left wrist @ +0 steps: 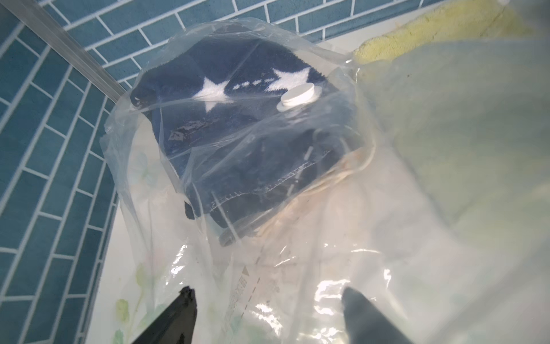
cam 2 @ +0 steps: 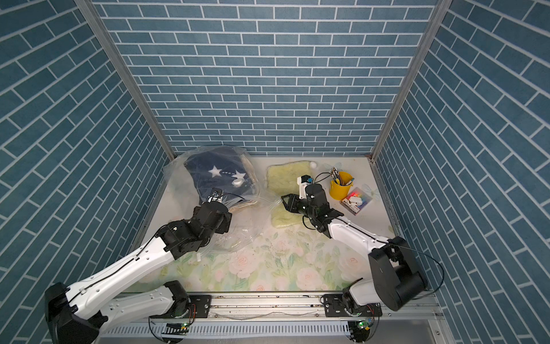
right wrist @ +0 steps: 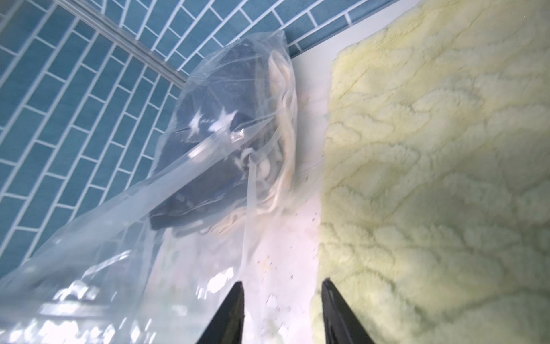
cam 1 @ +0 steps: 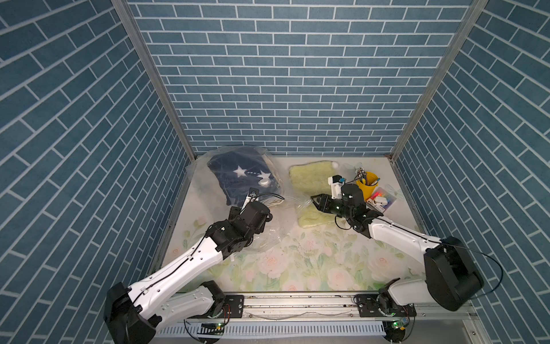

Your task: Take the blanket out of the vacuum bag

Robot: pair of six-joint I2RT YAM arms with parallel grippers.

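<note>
A folded navy blanket [left wrist: 240,129] with white stars lies inside the clear plastic vacuum bag [left wrist: 172,258] at the back left of the table; the bag has a white round valve [left wrist: 299,94]. Over the bag's near part my left gripper stands open, its fingers wide apart with slack film visible in the gap. My right gripper is at the bag's right end, beside its loose film, with a gap between its fingers. In the right wrist view film rises at the left, close to the left finger [right wrist: 232,312]; whether they touch cannot be told.
A pale yellow fleece piece [right wrist: 424,172] lies flat right of the bag, partly beneath my right gripper. A yellow cup of tools [cam 2: 340,186] and a clear box of small items [cam 2: 356,199] stand at the back right. The flowered front of the table [cam 1: 320,263] is free.
</note>
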